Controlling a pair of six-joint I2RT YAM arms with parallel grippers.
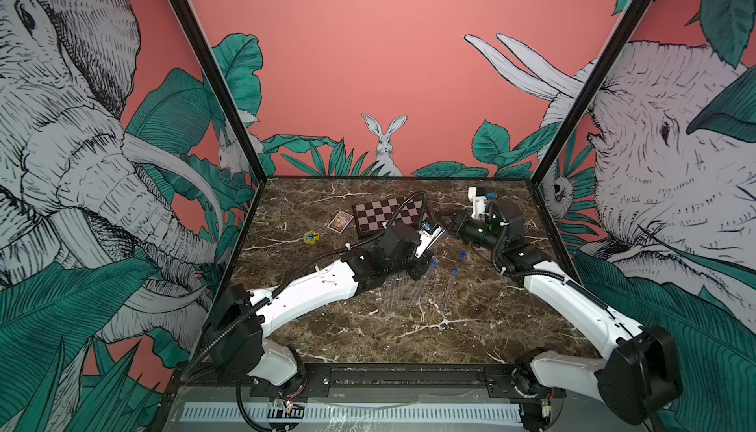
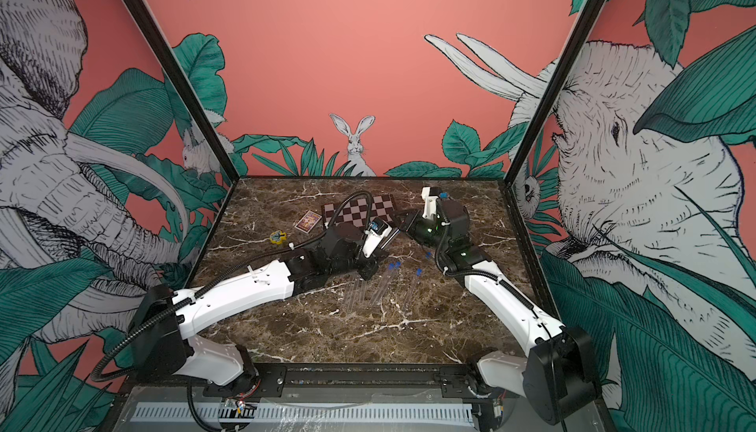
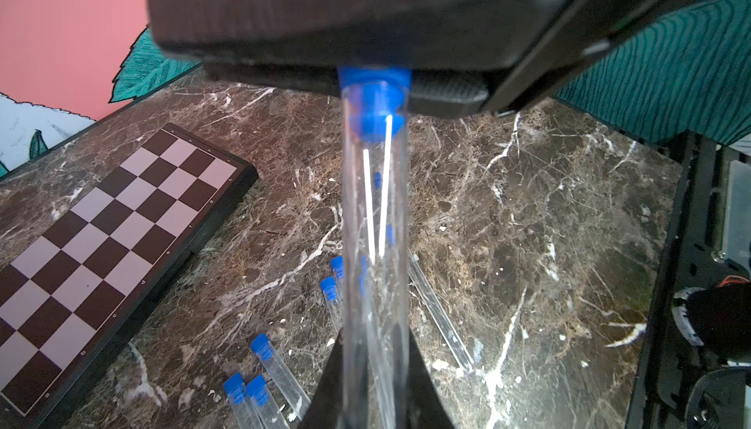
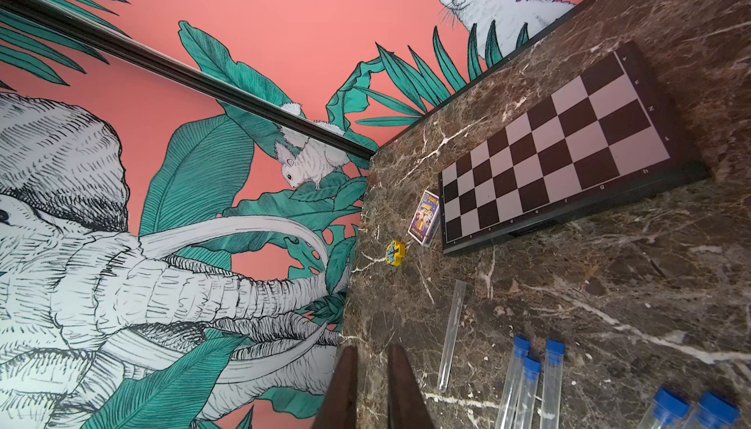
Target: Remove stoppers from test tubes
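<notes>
A clear test tube (image 3: 375, 272) with a blue stopper (image 3: 374, 96) is held by my left gripper (image 1: 427, 244), which is shut on it and tilted upward over the table. My right gripper (image 1: 449, 219) has its black fingers right at the stoppered end, covering part of it in the left wrist view; whether they grip it is unclear. Other tubes with blue stoppers (image 4: 554, 346) lie on the marble table below, several in all. A tube without a visible stopper (image 4: 450, 335) also lies among them.
A checkered board (image 4: 547, 147) lies at the back middle, with a card box (image 4: 424, 218) and a small yellow object (image 4: 395, 253) to its left. The table's front and outer corners are mostly clear. Both arms meet over the middle.
</notes>
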